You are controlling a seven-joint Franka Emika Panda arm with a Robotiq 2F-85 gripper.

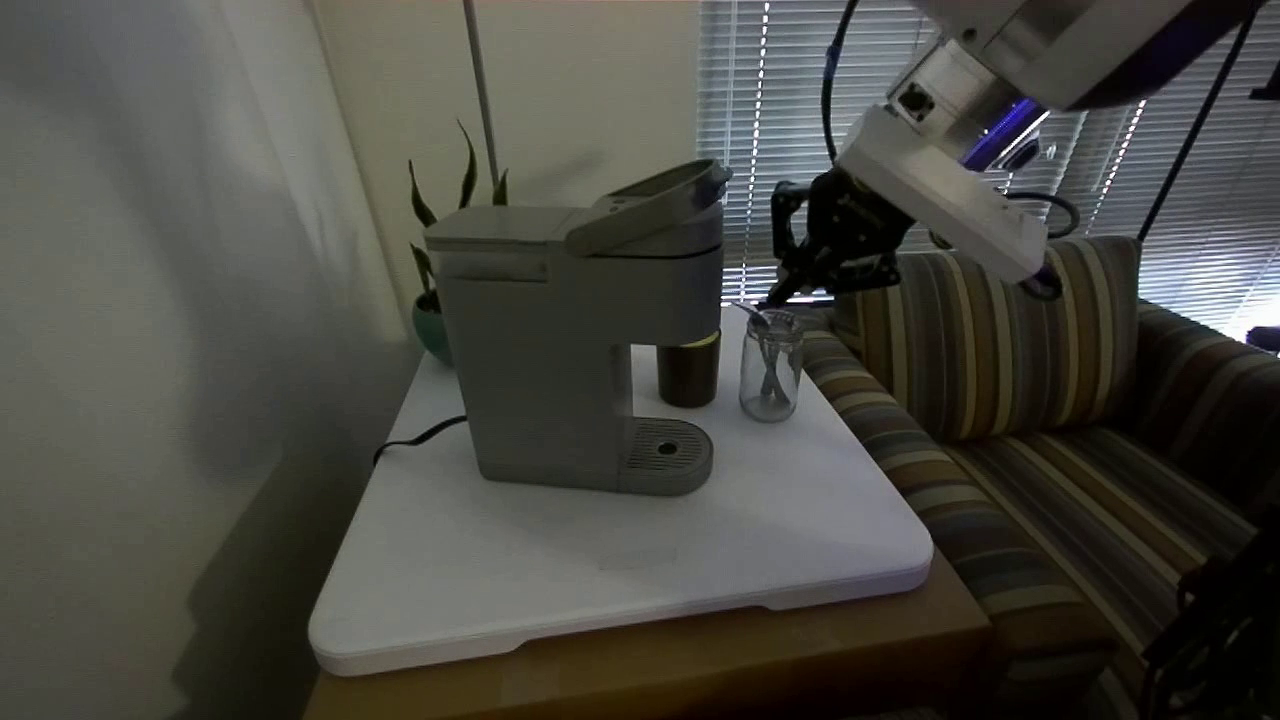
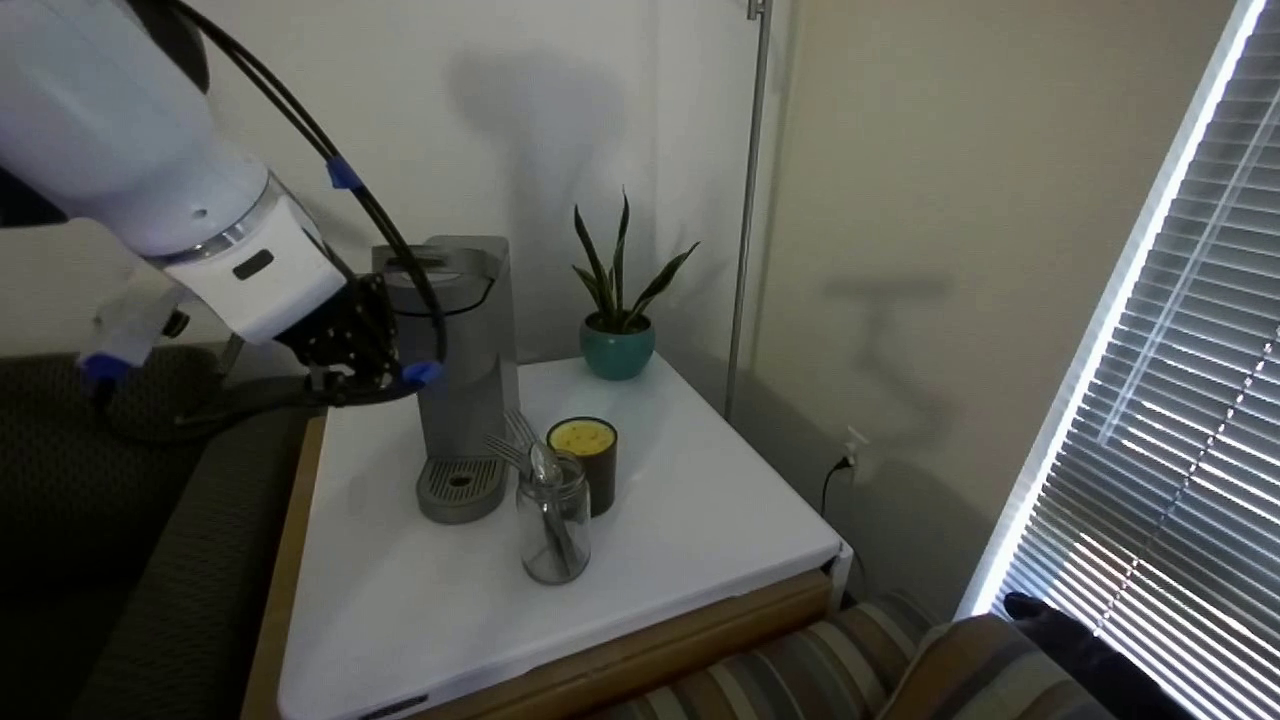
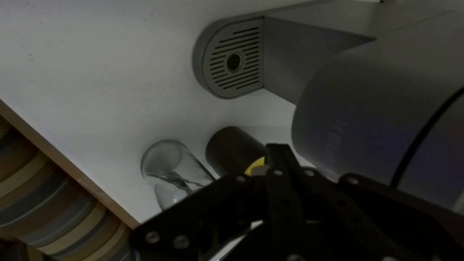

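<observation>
The grey coffee maker (image 1: 540, 348) stands on the white tabletop. Its top handle (image 1: 648, 210) sits slightly raised at the front, with a dark line beneath it. My gripper (image 1: 777, 296) is shut, pointing down in front of the machine, apart from the handle. In the wrist view its dark fingers (image 3: 280, 163) are together, nothing showing between them. They overlap the view of a dark cup with a yellow top (image 2: 584, 436). A glass jar (image 2: 555, 534) holding forks and other cutlery stands beside that cup. The drip tray (image 3: 233, 62) is empty.
A teal-potted plant (image 2: 618, 348) stands at the back corner, near a thin pole (image 2: 746, 204). A striped armchair (image 1: 996, 360) borders the table. The tabletop (image 1: 576, 564) holds a cup and a glass jar beside the machine.
</observation>
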